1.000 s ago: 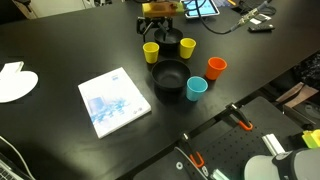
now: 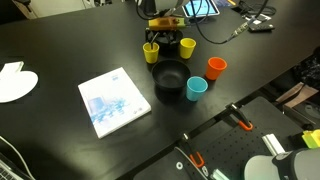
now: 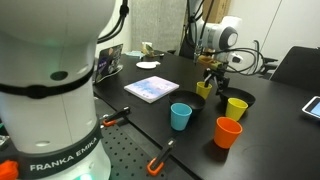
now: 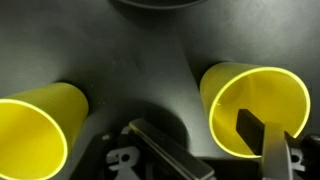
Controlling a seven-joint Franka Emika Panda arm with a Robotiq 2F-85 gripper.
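My gripper (image 2: pixel 163 37) is pointed down over the far part of the table and stands open. Below it is a yellow cup (image 2: pixel 151 54), the left one of two in exterior view 1. In the wrist view this yellow cup (image 4: pixel 216 112) is on the right; one finger (image 4: pixel 250 131) overlaps its opening and the other is outside its rim, over a dark bowl. Whether a fingertip touches the cup cannot be told. The second yellow cup (image 4: pixel 38 135) is at left in the wrist view, apart from the fingers.
A black bowl (image 2: pixel 171 76), a blue cup (image 2: pixel 196 89) and an orange cup (image 2: pixel 215 68) stand closer to the robot. Another dark bowl is partly hidden under the gripper. A white board (image 2: pixel 113 101) lies left; the table's left side is mostly clear.
In exterior view 1 my gripper has come lower and nearer to the left yellow cup, covering more of the dark bowl behind. The cups and the board have not moved.
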